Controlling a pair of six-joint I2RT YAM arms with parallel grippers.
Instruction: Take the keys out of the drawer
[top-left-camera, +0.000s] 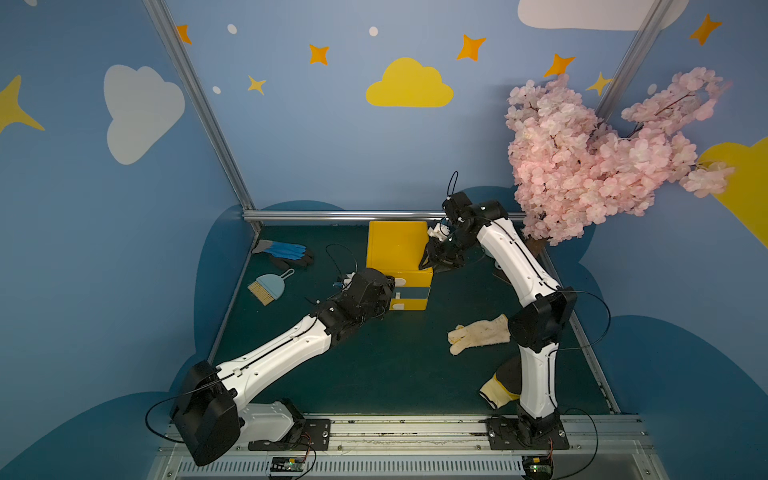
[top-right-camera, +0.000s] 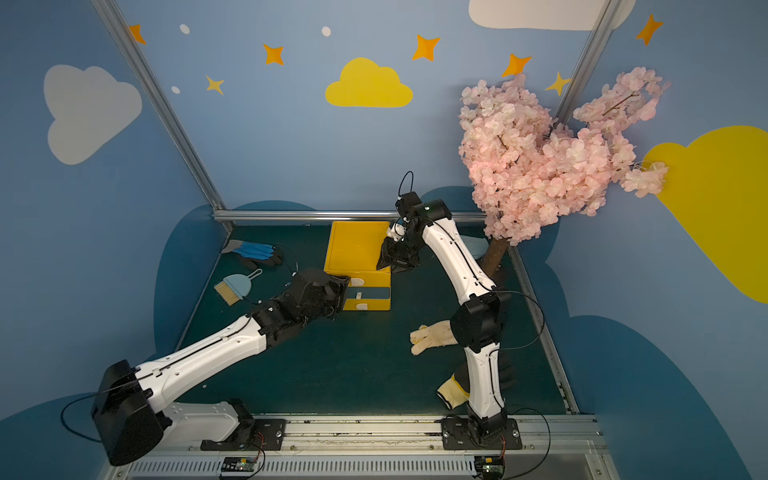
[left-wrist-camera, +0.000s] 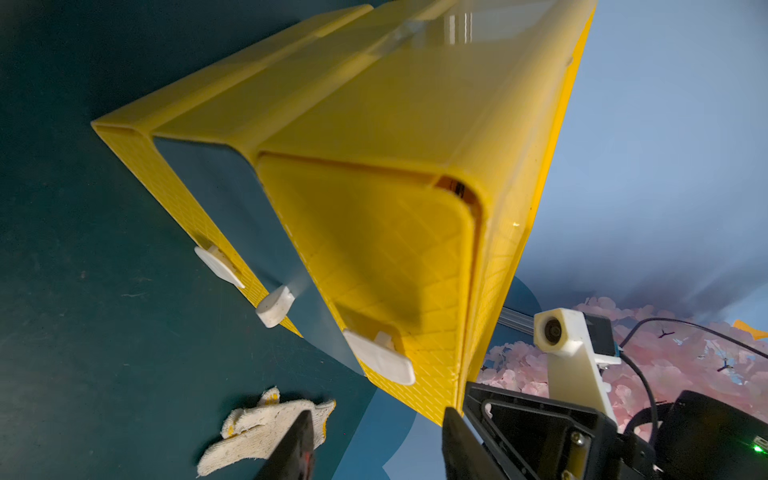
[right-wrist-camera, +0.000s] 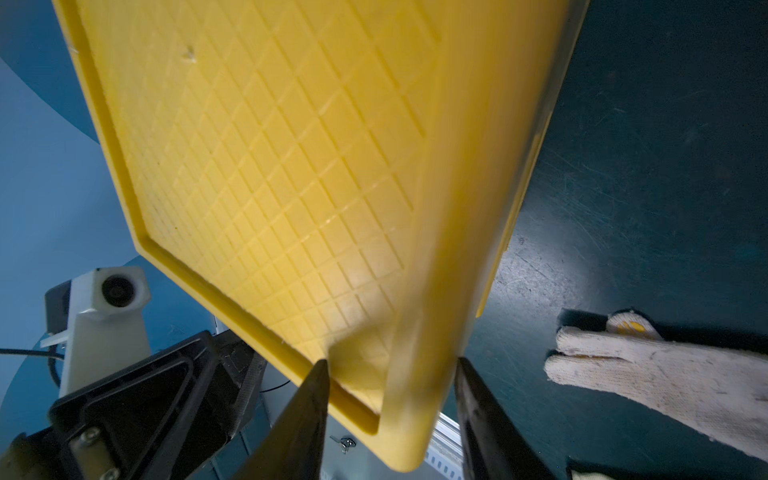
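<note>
A small yellow drawer cabinet (top-left-camera: 397, 244) stands near the back. In the left wrist view its front shows a yellow top drawer (left-wrist-camera: 376, 256), a grey-blue middle drawer (left-wrist-camera: 240, 208) and a yellow bottom drawer (left-wrist-camera: 172, 188), each with a white handle. The drawers look closed, and no keys show in any view. My left gripper is at the cabinet's left front, its fingers apart and empty, close to the top drawer's handle (left-wrist-camera: 380, 357). At the right side, my right gripper is open, its fingertips spread around a corner of the cabinet top.
A white glove (top-left-camera: 480, 332) lies right of the cabinet, and a yellow-cuffed glove (top-left-camera: 500, 388) is nearer the front. Blue gloves (top-left-camera: 281, 252) and a dustpan brush (top-left-camera: 272, 285) lie at left. A blossom tree (top-left-camera: 560, 160) fills the back right. The front middle is clear.
</note>
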